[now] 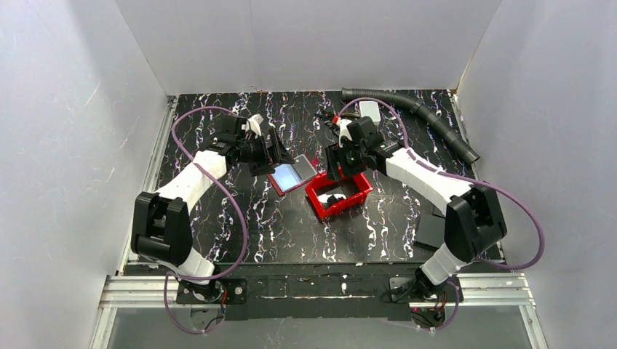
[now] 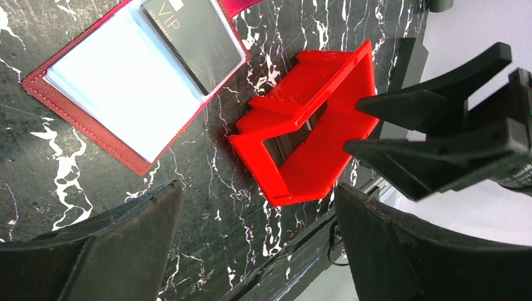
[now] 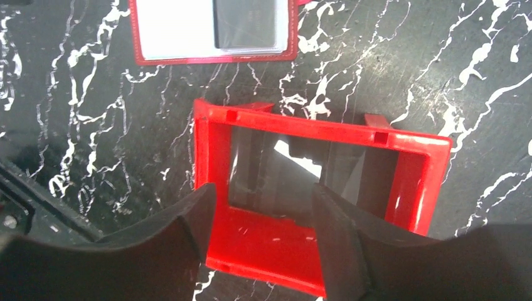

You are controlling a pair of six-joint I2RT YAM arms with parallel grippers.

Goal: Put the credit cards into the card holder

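Note:
A red-edged card holder [image 1: 286,177] lies on the marble table, with white sheets and a dark card marked VIP [image 2: 191,37] on it. Right of it is a red open box [image 1: 320,203]; through its opening, dark and clear flat pieces show [image 3: 282,169]. My left gripper is open above and beside the holder, nothing between its fingers. My right gripper hangs over the box, fingers apart, with nothing visible between them; they are blurred in its own view.
A ribbed black hose [image 1: 415,109] and a small white object [image 1: 369,110] lie at the back right. Dark flat pieces [image 1: 429,231] lie at the front right. Bare table surrounds the holder and box; walls bound the sides and back.

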